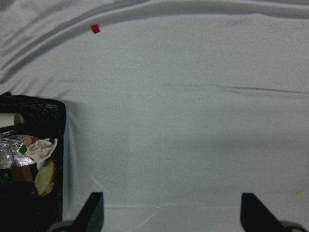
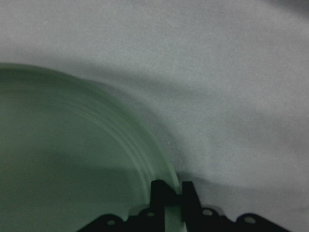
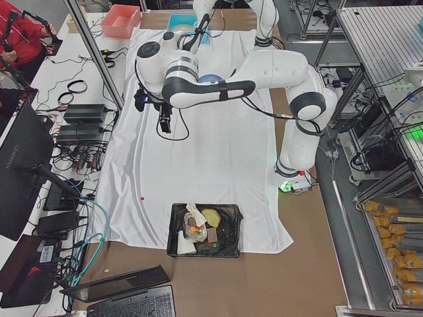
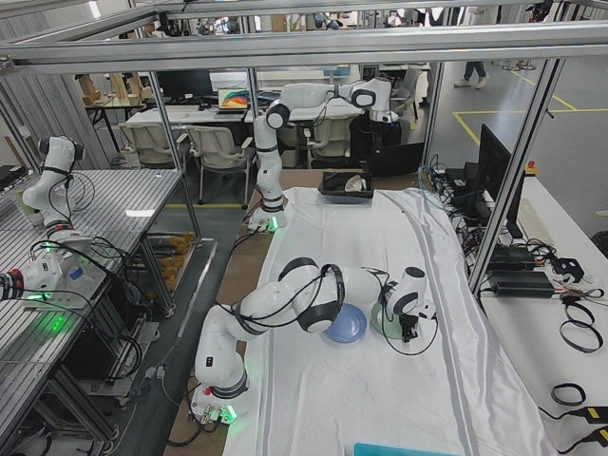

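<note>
A translucent green plate (image 2: 72, 135) lies on the white cloth, under my right gripper, which is closed at its rim; the right camera view shows it beside a blue plate (image 4: 344, 328). My left gripper hangs open above bare cloth, nothing between its fingers. A black tray (image 3: 173, 231) holds crumpled paper, foil, bread and small scraps; in the left wrist view it is at the left edge. A small red piece (image 1: 95, 28) lies on the cloth.
A teal container (image 4: 404, 449) sits at the cloth's far end from the black tray. A laptop (image 3: 129, 304) stands beyond the tray. The middle of the cloth is clear. Monitors and cables line one side.
</note>
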